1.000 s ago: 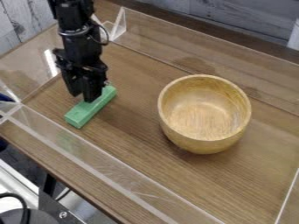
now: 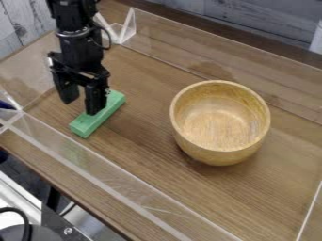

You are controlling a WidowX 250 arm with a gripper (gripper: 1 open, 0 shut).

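A green rectangular block (image 2: pixel 98 115) lies diagonally on the wooden table, left of centre. My black gripper (image 2: pixel 78 94) hangs at its upper-left, its fingers open, with nothing seen between them. From this angle I cannot tell whether a finger touches the block.
A large tan bowl (image 2: pixel 219 120) stands to the right of the block. The wooden tabletop (image 2: pixel 189 198) is clear in front and at the back right. Cables and clutter sit at the left edge and bottom-left corner.
My gripper has come lower and a little toward the left front, beside the block's far end. The block and bowl look unmoved.
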